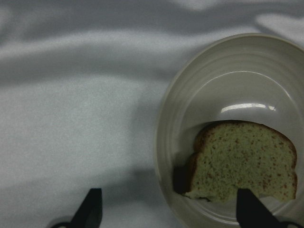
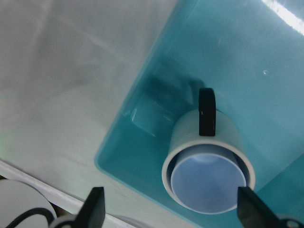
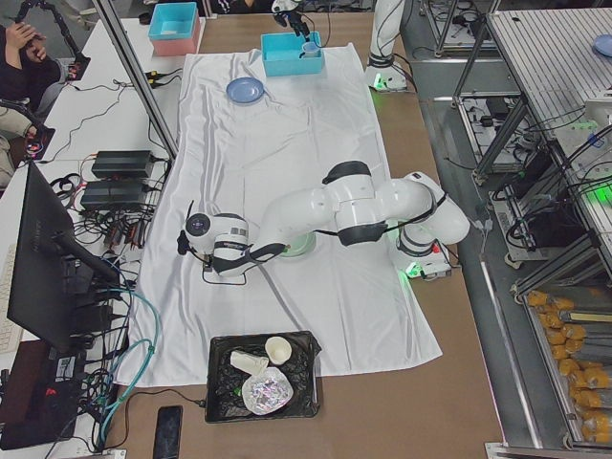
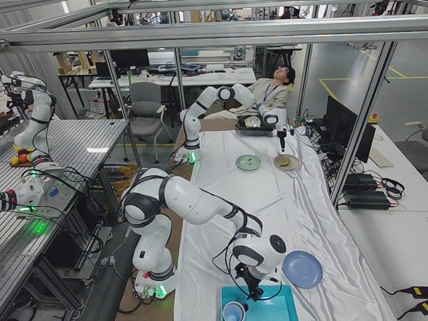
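A slice of bread (image 1: 242, 159) lies on a beige plate (image 4: 277, 160) on the white cloth. My left gripper is over that plate's edge, fingers apart with nothing between them in the left wrist view. My right gripper hangs open over a teal bin (image 2: 128, 152), where a white mug (image 2: 190, 128) with a dark handle holds a light blue cup (image 2: 206, 183). In the camera left view, my left arm hides most of the beige plate.
A green plate (image 4: 248, 162) sits beside the beige one. A blue plate (image 4: 302, 269) lies near the bin. A black tray (image 3: 239, 406) with a foil-lined bowl and small items stands at the other end. The middle cloth is clear.
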